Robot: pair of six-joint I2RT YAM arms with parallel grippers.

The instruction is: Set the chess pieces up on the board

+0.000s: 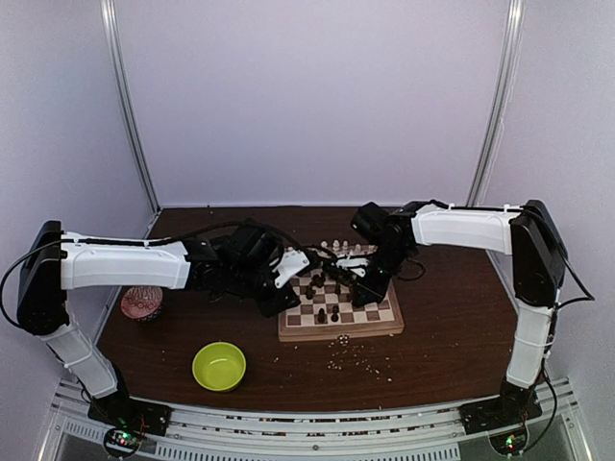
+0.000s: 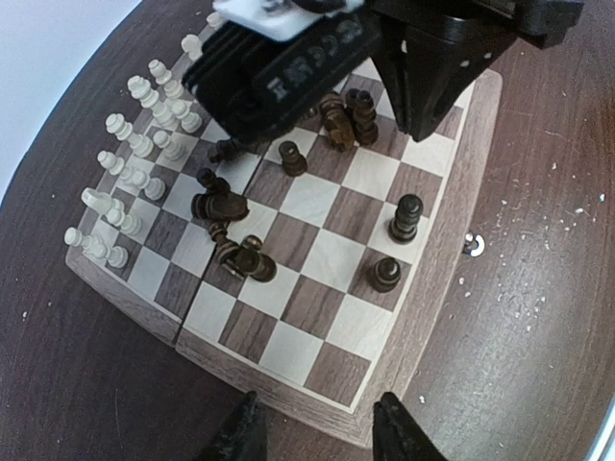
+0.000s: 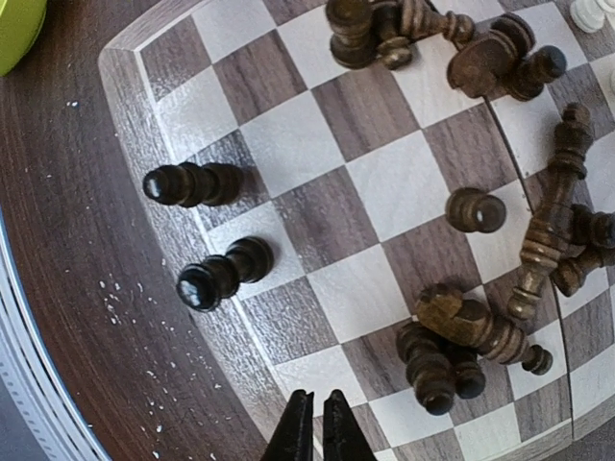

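The chessboard [image 1: 341, 327] has white pieces [image 2: 138, 144] standing in rows along one side. Dark pieces lie jumbled [image 2: 219, 206], while others stand, including two [image 3: 219, 279] near one edge. My left gripper is open at the board's edge, nothing between its fingers. My right gripper is over the board, its fingertips close together; whatever may be between them cannot be made out.
A green bowl [image 1: 218, 367] is at the front left, a patterned bowl [image 1: 141, 303] behind it. Small scattered bits lie before the board. The table's right side is clear.
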